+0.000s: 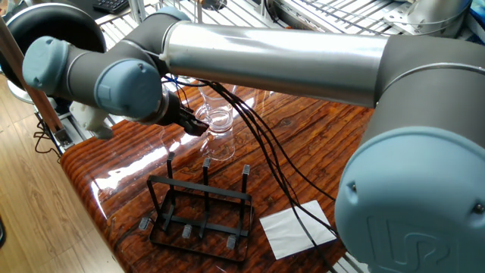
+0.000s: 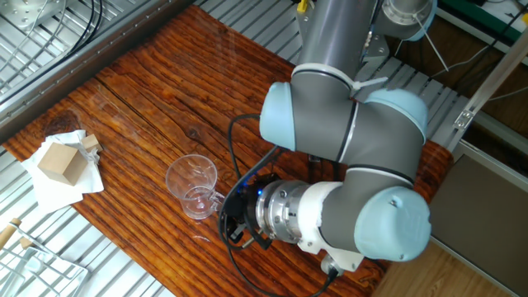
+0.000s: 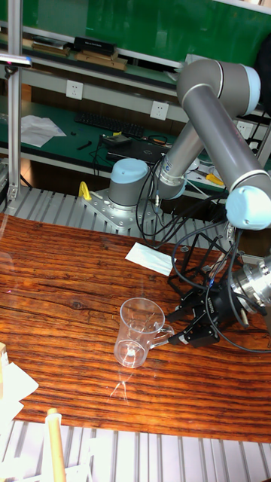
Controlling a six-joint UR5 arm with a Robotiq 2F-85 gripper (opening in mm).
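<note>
A clear cup with a handle (image 3: 143, 325) stands upright on the wooden table; exterior view 2 shows the same cup (image 2: 190, 175) from above. My black gripper (image 3: 174, 327) is low over the table on the handle side of the cup. Its two fingers look spread apart, their tips close to the handle. Whether either finger touches the handle cannot be made out. From exterior view 1 the gripper (image 1: 201, 129) appears just beside the cup (image 1: 220, 119), partly dark and hard to read.
A black metal rack with upright prongs (image 1: 203, 186) stands near the table's edge, beside a white sheet (image 1: 297, 229). Wooden blocks (image 2: 63, 163) lie on white paper at the other end. Cables hang from the arm near the cup. Bare table lies between cup and blocks.
</note>
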